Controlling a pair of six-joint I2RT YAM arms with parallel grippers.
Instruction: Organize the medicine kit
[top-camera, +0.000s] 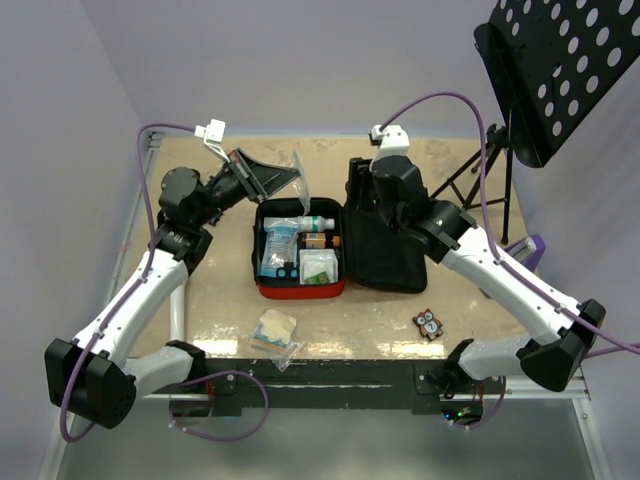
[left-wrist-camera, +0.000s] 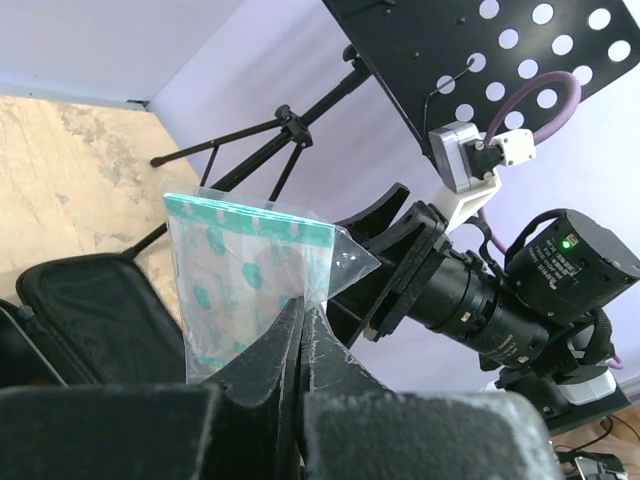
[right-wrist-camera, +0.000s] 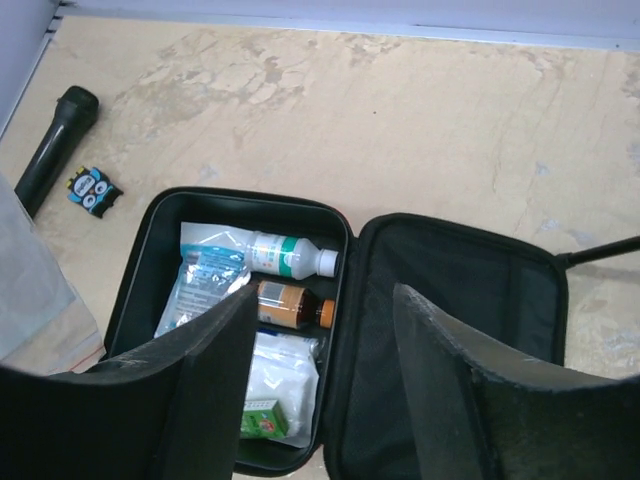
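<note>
The medicine kit (top-camera: 303, 292) lies on the table, a red and black case with its black lid (top-camera: 388, 255) folded down flat to the right. Inside are a white bottle (right-wrist-camera: 285, 255), a brown bottle (right-wrist-camera: 290, 304), a blue-white packet (right-wrist-camera: 210, 276) and a white pouch with a green box (right-wrist-camera: 262, 419). My left gripper is shut on a clear, teal-edged packet (left-wrist-camera: 245, 270), held up in the air above the kit's far side. Over the lid side hangs my right gripper, its fingers apart with nothing between them.
A clear bag with beige contents (top-camera: 274, 328) lies at the table's front edge. An owl-shaped item (top-camera: 428, 324) sits front right. A black tripod stand (top-camera: 490, 165) rises at the back right, and a dark microphone (right-wrist-camera: 58, 148) lies to the left.
</note>
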